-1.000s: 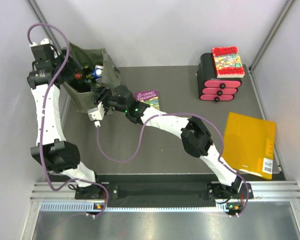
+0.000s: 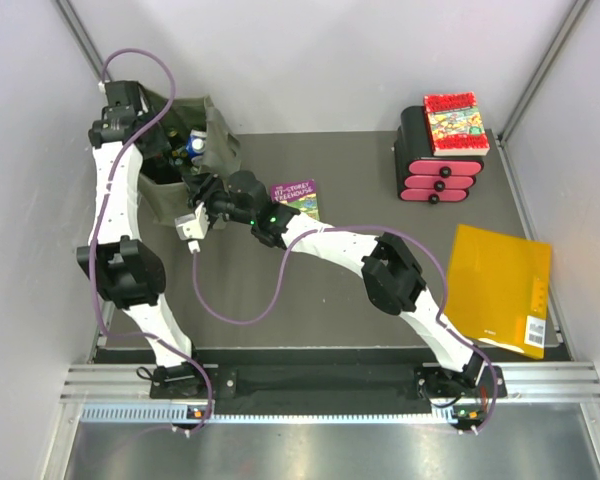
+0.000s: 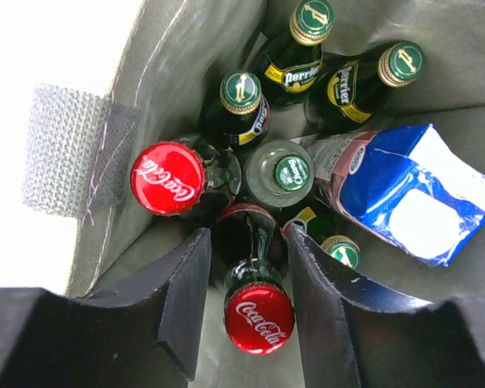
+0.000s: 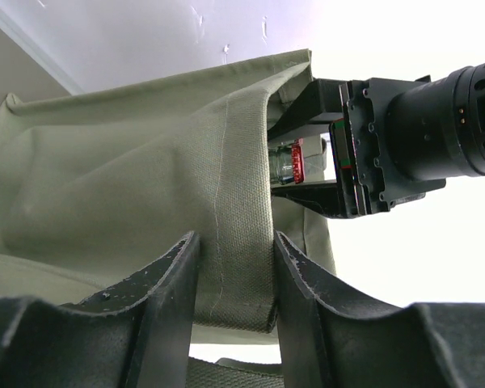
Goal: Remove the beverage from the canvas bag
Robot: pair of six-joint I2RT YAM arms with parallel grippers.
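The olive canvas bag [image 2: 220, 150] stands at the back left, holding several bottles and a blue carton [image 3: 420, 202]. In the left wrist view my left gripper is part open over a Coca-Cola bottle [image 3: 259, 319], its fingers on either side of it; another Coca-Cola bottle [image 3: 167, 178] and green Perrier bottles [image 3: 347, 93] lie beyond. My right gripper is shut on the bag's fabric edge [image 4: 242, 194]. In the right wrist view the left gripper's black body shows past that edge, with a red-topped bottle [image 4: 287, 164] between its fingers.
A purple book [image 2: 295, 195] lies right of the bag. A black and pink drawer box [image 2: 440, 180] with a red book [image 2: 455, 125] on top stands at the back right. A yellow folder [image 2: 495, 285] lies front right. The central table [image 2: 350, 170] is clear.
My left arm has moved to the right, further over the bag. The right arm has stayed in place at the bag's edge.
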